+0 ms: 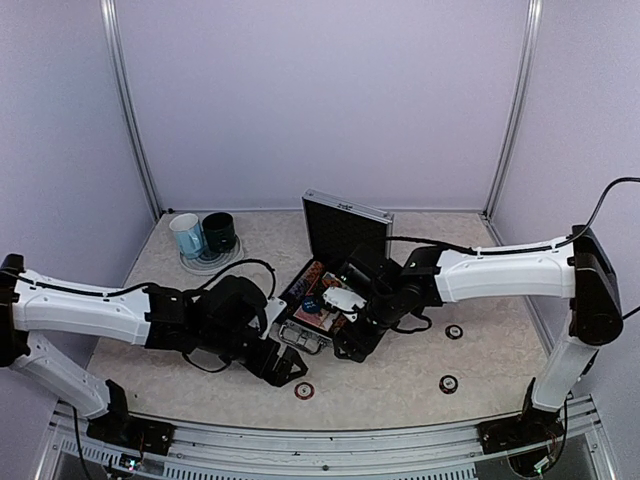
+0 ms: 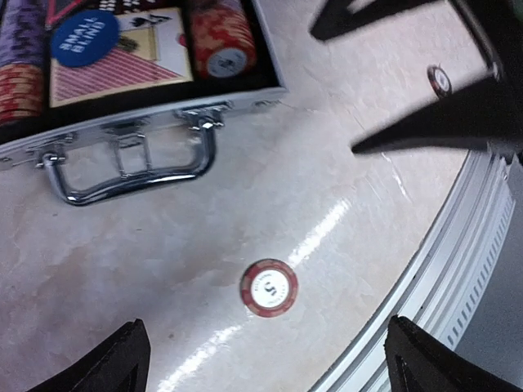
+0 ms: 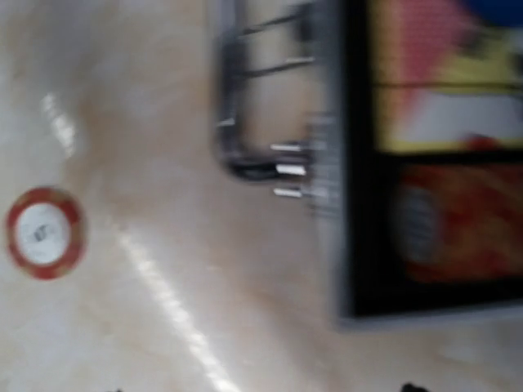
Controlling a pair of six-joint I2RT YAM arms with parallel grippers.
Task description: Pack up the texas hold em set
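Note:
The silver case [image 1: 347, 205] stands with its lid up, its base holding red chips, cards and a blue "small blind" disc [image 2: 84, 37]. In front of its handle [image 2: 139, 184], a red-rimmed chip [image 2: 270, 288] lies flat on the table. My left gripper [image 1: 290, 368] is open just left of that chip, its fingertips [image 2: 110, 359] wide apart with nothing between them. Above the case's front right edge, my right gripper [image 1: 352, 345] is open; only its tips show at the bottom of the blurred right wrist view. Two dark chips [image 1: 454, 331] [image 1: 448, 384] lie on the right.
At the back left, a light blue mug [image 1: 186, 235] and a dark mug [image 1: 219, 232] stand by a clear saucer [image 1: 205, 264]. A metal rail [image 1: 330, 432] runs along the front edge. The table's right side is mostly clear.

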